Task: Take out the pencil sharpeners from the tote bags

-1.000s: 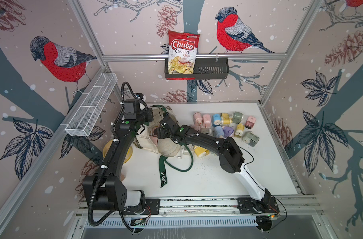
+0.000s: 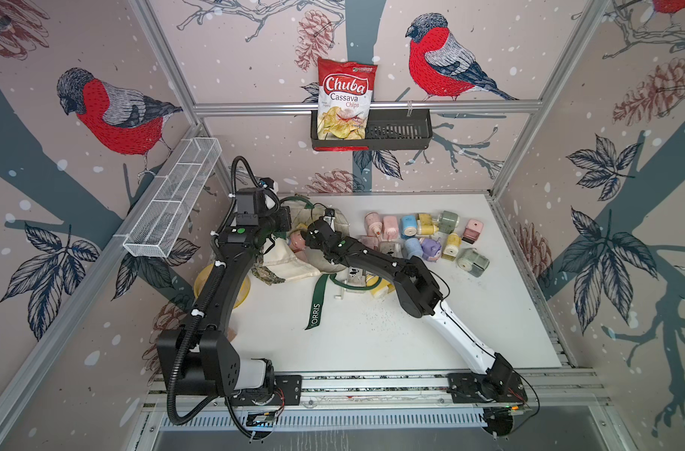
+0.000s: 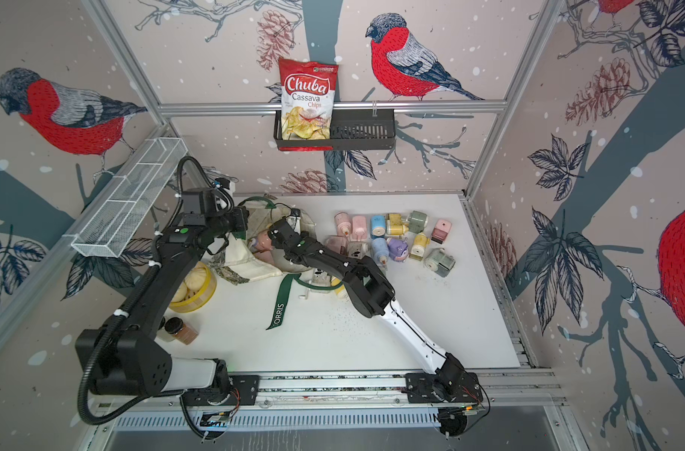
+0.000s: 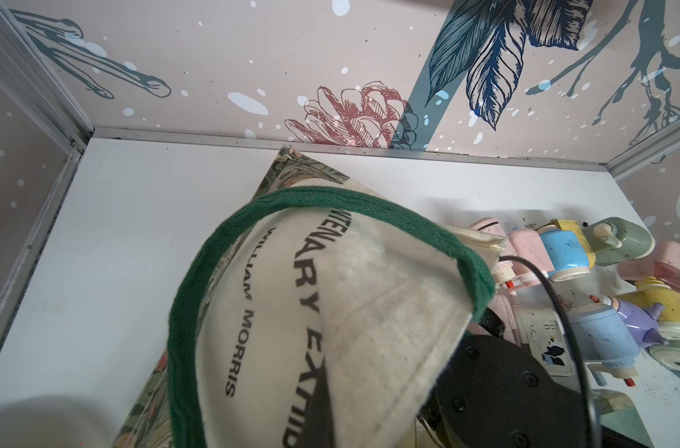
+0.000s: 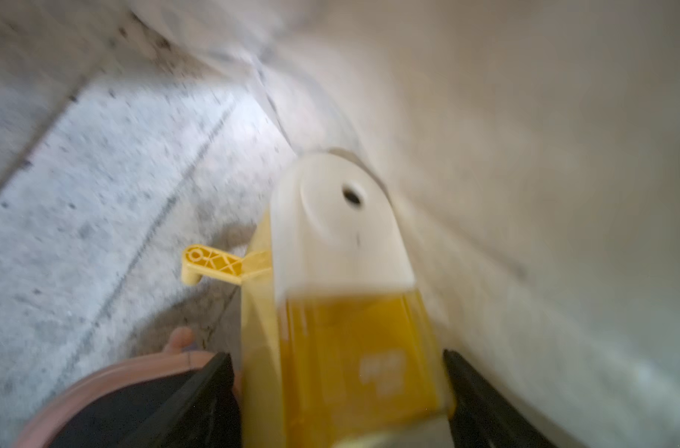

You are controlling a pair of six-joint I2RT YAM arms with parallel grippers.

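The cream tote bag lies at the back left with its mouth facing the table's front. My left gripper is shut at its upper rim, with bag cloth around the finger and a green handle looping above. My right gripper reaches into the bag, its fingers apart on either side of a yellow sharpener with a pale top. Whether both fingers touch it cannot be told. A pink sharpener lies beside it in the bag, partly behind a finger.
Several sharpeners, among them a blue one, a purple one and a grey-green one, stand at the back right. A yellow-rimmed bowl and a jar are at the left. The front right is clear.
My right gripper has moved slightly toward the back. The bag's mouth and its green handle have shifted rightward. My left arm has stayed in place.
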